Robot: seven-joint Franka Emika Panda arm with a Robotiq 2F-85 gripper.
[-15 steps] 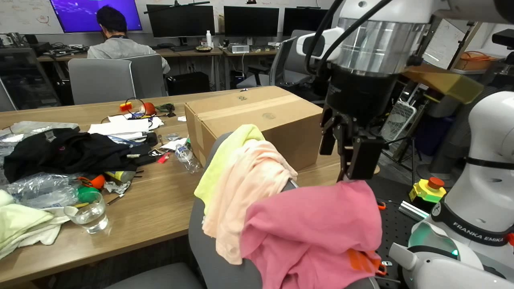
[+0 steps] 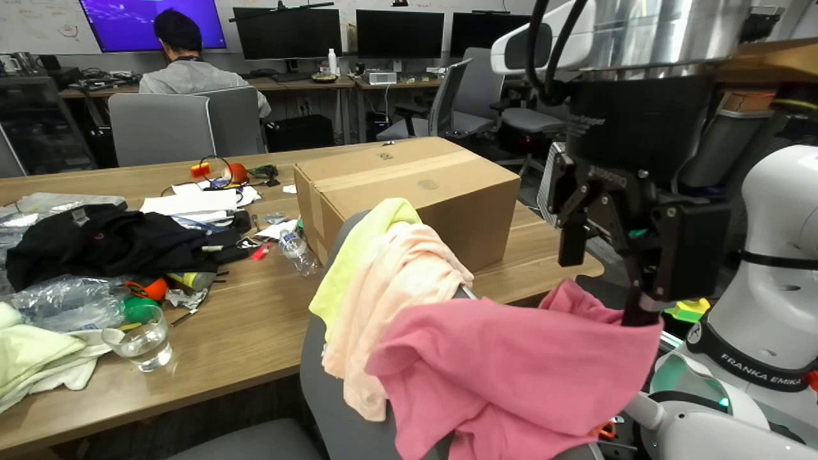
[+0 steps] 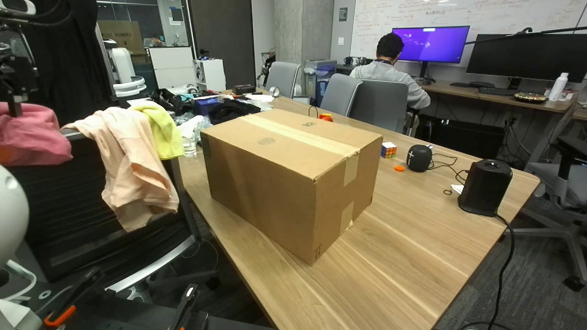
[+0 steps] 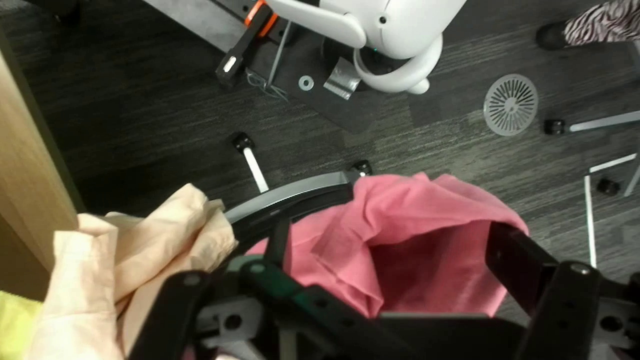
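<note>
A pink cloth is draped over the grey chair back, its right side stretched out toward the robot base. Over its right end my gripper stands open, fingers wide apart. One of the fingers reaches down behind the cloth's upper edge and seems to touch it. Seen from the wrist, the pink cloth lies below and between the spread fingers, its edge running up against the right-hand one. A peach cloth and a yellow-green cloth hang beside it on the chair.
A large cardboard box sits on the wooden table behind the chair. Clutter, a black garment and a glass fill the table's left. Dark floor shows beside the chair.
My gripper has moved right, closer to the camera. The pink cloth's right end has been drawn along with it, now stretching farther right; the peach and yellow-green cloths are unmoved.
</note>
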